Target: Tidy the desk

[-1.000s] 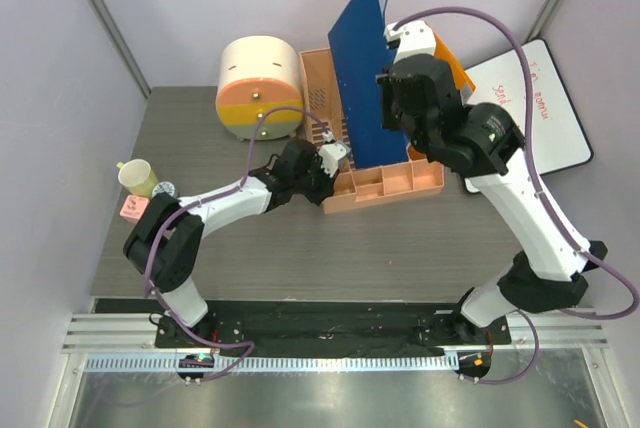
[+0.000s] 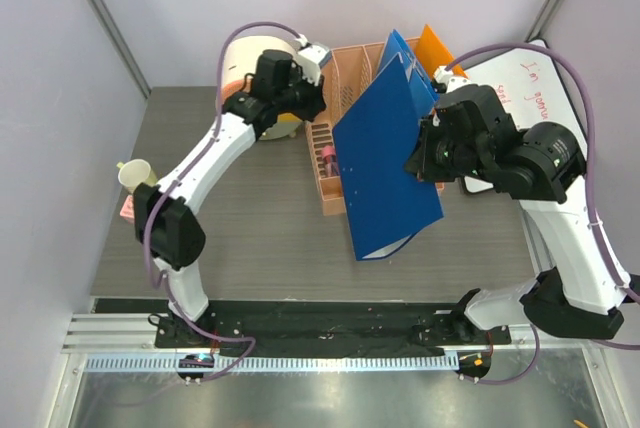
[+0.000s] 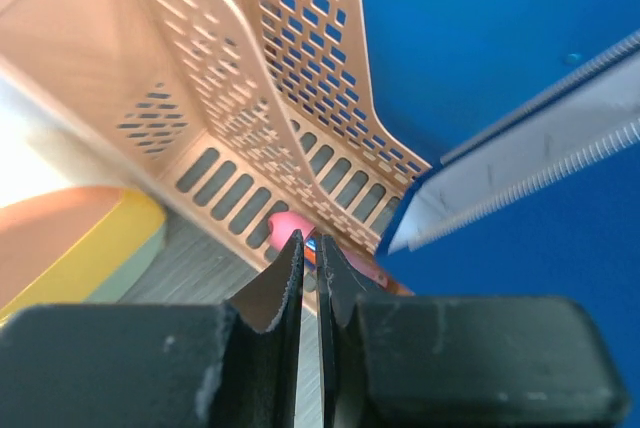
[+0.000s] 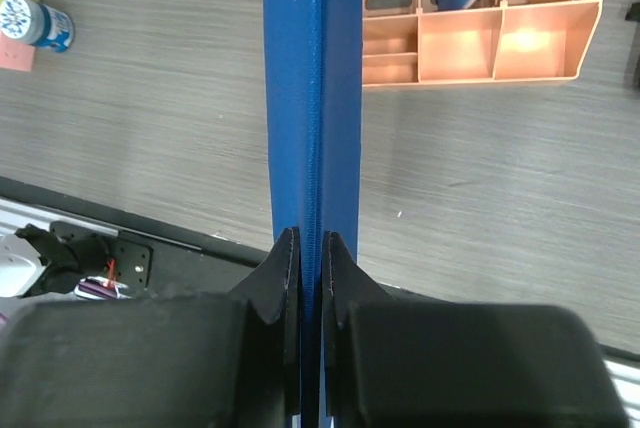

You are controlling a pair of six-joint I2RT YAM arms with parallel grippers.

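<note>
My right gripper is shut on the spine of a large blue folder (image 2: 375,153). The folder leans over the peach organizer (image 2: 332,198), its lower end reaching beyond the organizer's front edge. My left gripper (image 2: 318,103) hovers by the organizer's left part; its fingers (image 3: 293,273) are nearly together, and nothing held shows clearly between them. Beyond the fingertips, a pink item (image 3: 287,226) lies in the organizer. Behind the held folder, another blue folder (image 2: 398,46) and an orange one (image 2: 432,51) stand in the slots.
A rounded yellow-and-cream container (image 2: 242,60) stands left of the organizer, partly hidden by my left arm. At the right, a whiteboard (image 2: 535,98) leans. A cup (image 2: 135,174) and a pink block (image 2: 127,210) sit at the far left. The front-left desk is clear.
My right gripper has moved right and toward the front, bringing the blue folder along. The left gripper has gone from the organizer's front-left corner toward the back.
</note>
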